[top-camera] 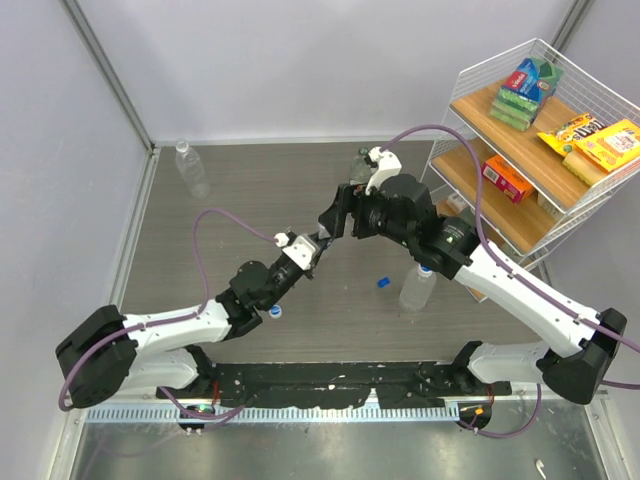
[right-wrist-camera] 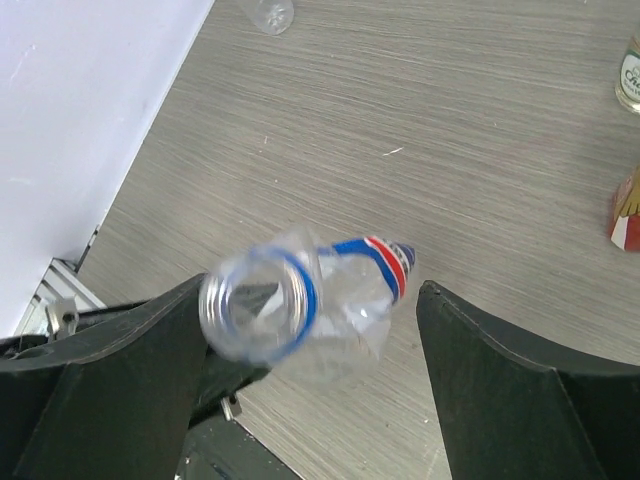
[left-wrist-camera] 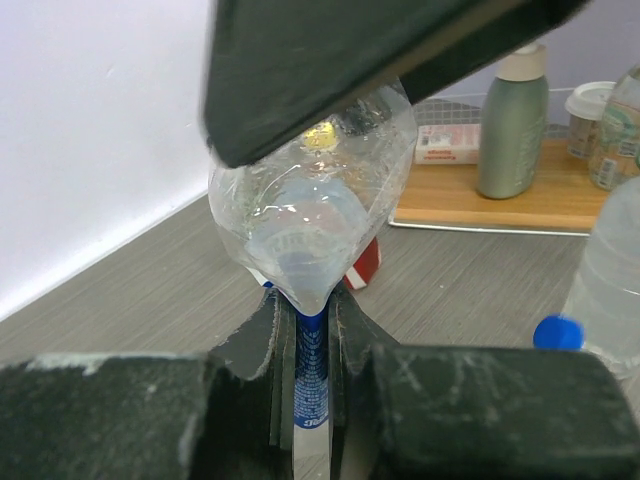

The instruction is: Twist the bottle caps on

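Observation:
A clear plastic bottle (left-wrist-camera: pixel 310 220) with a blue label is held upright by my left gripper, shut on it, near the table's middle. My right gripper (top-camera: pixel 340 215) is over the bottle's top, part open, its fingers (right-wrist-camera: pixel 500 390) either side of the bottle's neck (right-wrist-camera: pixel 262 305). A loose blue cap (top-camera: pixel 275 311) lies beside the left arm. Another bottle (top-camera: pixel 418 287) with a blue cap stands at the right, and an empty bottle (top-camera: pixel 192 172) at the back left.
A wire shelf (top-camera: pixel 540 130) with groceries fills the back right. A green-tinted bottle (top-camera: pixel 360 163) stands at the back. A small blue object (top-camera: pixel 383 282) lies mid-table. The left half of the table is mostly clear.

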